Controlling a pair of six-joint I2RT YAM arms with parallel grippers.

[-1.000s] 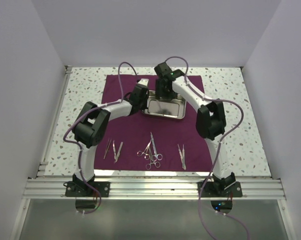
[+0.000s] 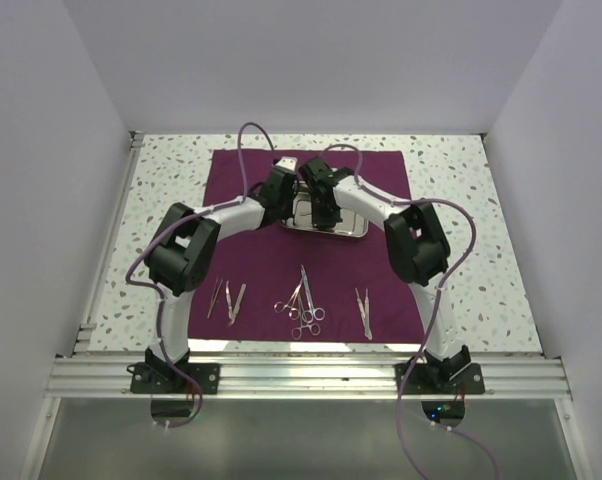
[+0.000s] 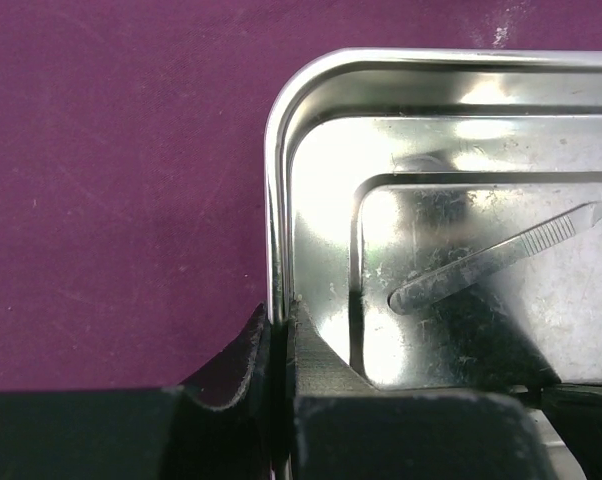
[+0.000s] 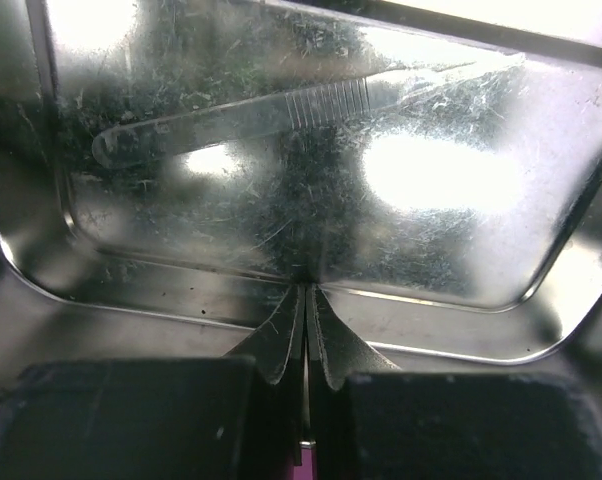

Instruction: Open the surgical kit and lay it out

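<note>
The shiny metal tray (image 2: 356,230) lies at the back middle of the purple cloth. A scalpel handle lies flat and slanted on its floor; the left wrist view shows the same scalpel (image 3: 481,262). My left gripper is shut on the tray's left rim. Over the tray's near wall, the right gripper is shut, its fingertips together with nothing visible between them. Whether those tips touch the metal, I cannot tell. On the front of the cloth lie tweezers-like tools (image 2: 229,300), scissors-like instruments (image 2: 305,305) and slim tools (image 2: 366,315).
Both forearms reach in over the purple cloth (image 2: 266,265) and come close together above the tray. Between the tray and the front instruments the cloth is bare. Speckled tabletop (image 2: 481,290) lies clear on the right.
My right gripper has come forward over the tray, from its back part to its near side, and slightly left. The left arm and the laid-out instruments stay where they were.
</note>
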